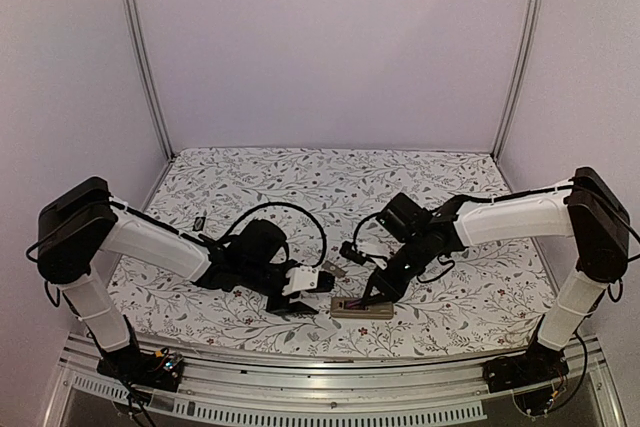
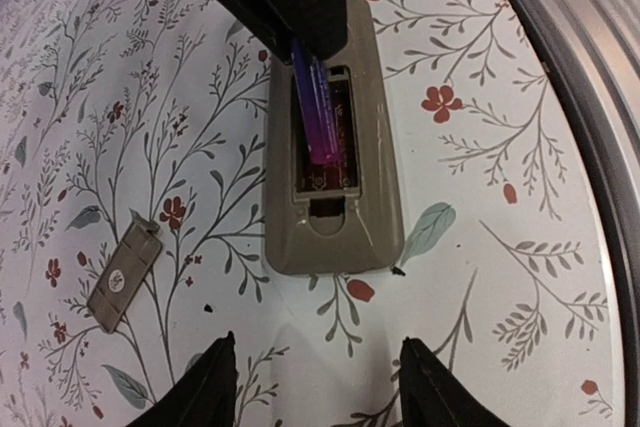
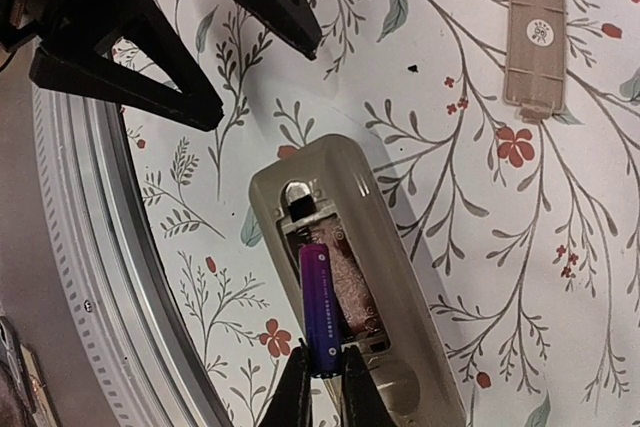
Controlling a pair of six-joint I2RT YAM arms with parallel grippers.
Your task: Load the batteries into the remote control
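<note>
The brown remote control (image 1: 362, 313) lies on the patterned table with its battery compartment (image 3: 345, 277) uncovered. A purple battery (image 3: 320, 312) is tilted over that compartment, one end pinched by my right gripper, which is shut on it. In the left wrist view, the free end of the battery (image 2: 322, 147) points down at the compartment; whether it touches inside I cannot tell. My left gripper stands part open just off the end of the remote, nothing between its fingers. The loose battery cover (image 3: 536, 42) rests on the table apart from the remote.
A small dark object (image 1: 199, 222) lies far off at the left of the table. The metal rail (image 1: 300, 367) runs along the table's front edge, close to the remote. Open table stretches behind both arms.
</note>
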